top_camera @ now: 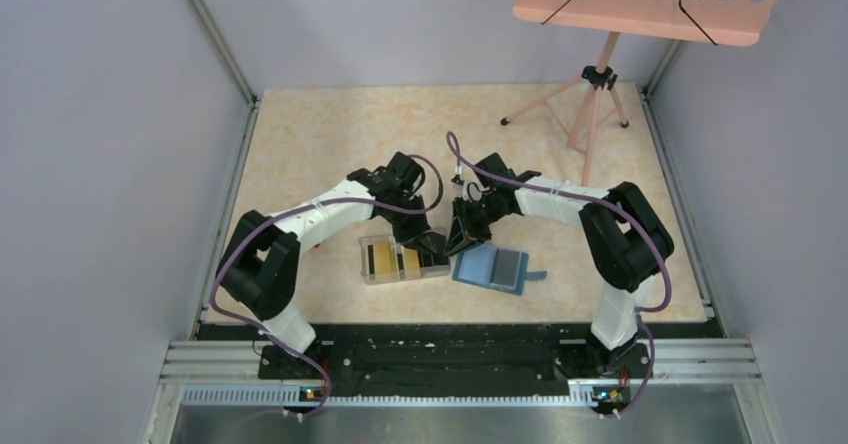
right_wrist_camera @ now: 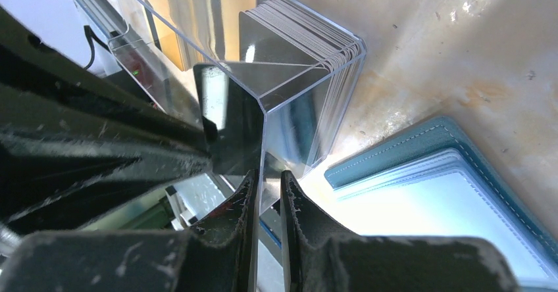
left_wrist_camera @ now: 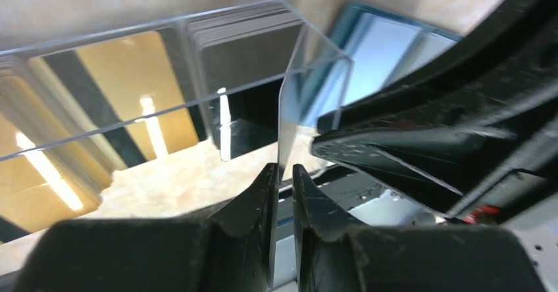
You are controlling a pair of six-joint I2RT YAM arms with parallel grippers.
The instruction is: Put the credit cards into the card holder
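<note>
A clear acrylic case (top_camera: 380, 276) holds stacks of black and gold cards (left_wrist_camera: 135, 85), with dark cards at its right end. My right gripper is shut on that end wall of the case. My left gripper is over the same end; in the right wrist view its dark fingers reach toward a black card at the case's corner. Whether they hold it is unclear. The blue card holder (top_camera: 515, 282), with pale inner pockets, lies just right of the case.
A pink music stand (top_camera: 640, 4) stands at the back right. Apart from the music stand, the back of the table (top_camera: 360, 124) is clear, as are its left and right sides.
</note>
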